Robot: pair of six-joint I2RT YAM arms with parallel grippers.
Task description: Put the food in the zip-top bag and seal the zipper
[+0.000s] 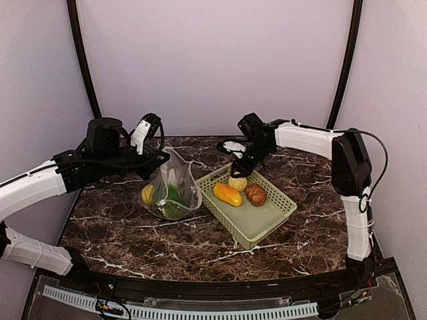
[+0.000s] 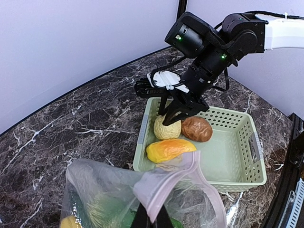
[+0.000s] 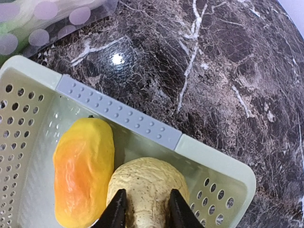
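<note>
The clear zip top bag [image 1: 190, 193] stands on the table with yellow and green food inside. My left gripper is shut on the bag's upper rim, which runs between its fingers. Inside the green basket [image 1: 267, 230], my right gripper stands part open, its fingers [image 3: 118, 209] on either side of a pale round food [image 3: 145, 178]. No firm grip shows there. Right beside it lies a yellow-orange mango-like food [image 3: 83, 166]. A brown bread-like food [image 1: 255, 195] sits in the basket too.
The basket's near side is empty. Its left corner stands close to the bag. Bare marble table [image 1: 167, 250] lies in front of both, and more is clear behind the basket.
</note>
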